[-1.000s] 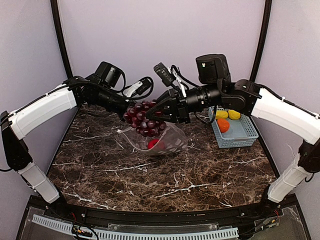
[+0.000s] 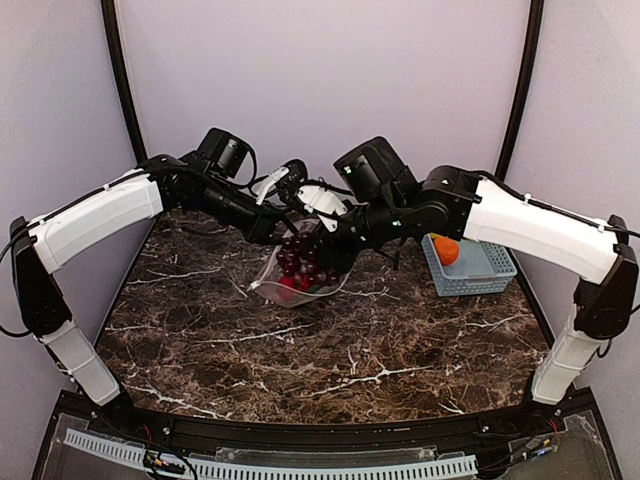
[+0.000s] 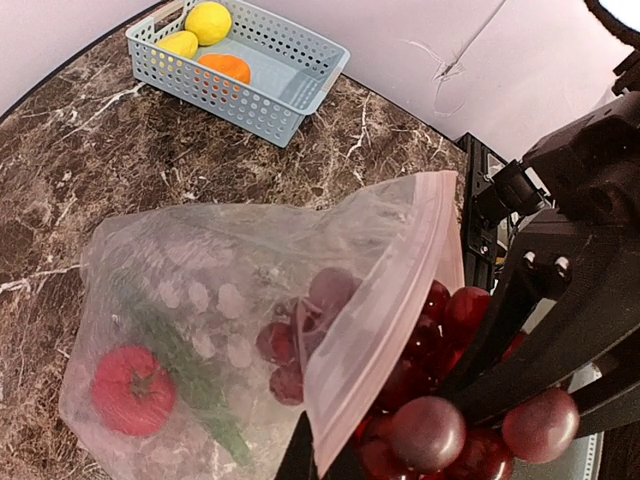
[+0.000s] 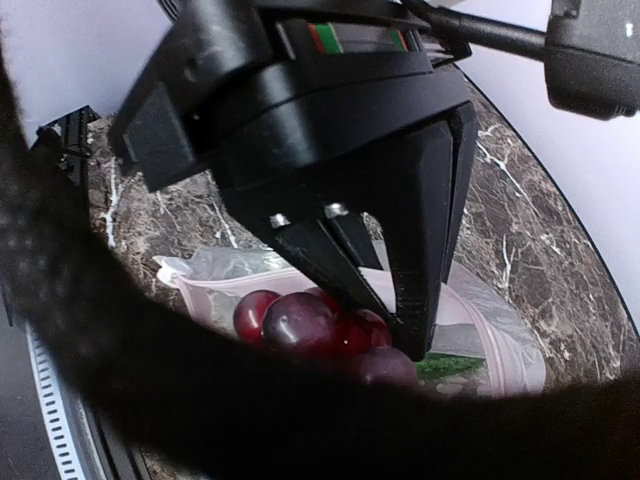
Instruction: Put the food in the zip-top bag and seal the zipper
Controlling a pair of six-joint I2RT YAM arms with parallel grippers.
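Observation:
The clear zip top bag (image 3: 230,235) stands mouth-up on the dark marble tabletop, with a red tomato (image 3: 133,391) and something long and green (image 3: 190,375) inside it. At the bag's mouth, the bunch of dark red grapes (image 2: 300,258) is partly inside, several grapes showing above the pink zipper rim (image 3: 385,320). My right gripper (image 2: 338,245) is shut on the grapes, its tips among them in the left wrist view. My left gripper (image 2: 275,236) is shut at the bag's rim, which appears pinched between its fingers. Dark blur hides the right fingertips in the right wrist view.
A blue-grey basket (image 3: 225,98) at the right holds a lemon (image 3: 208,23), another yellow fruit (image 3: 180,44) and an orange one (image 3: 224,67). The two arms stand close together over the bag. The front of the tabletop (image 2: 300,370) is clear.
My right gripper has moved left and closer to the left one. The grapes have shifted slightly right and sunk deeper into the bag. The left arm has moved only slightly.

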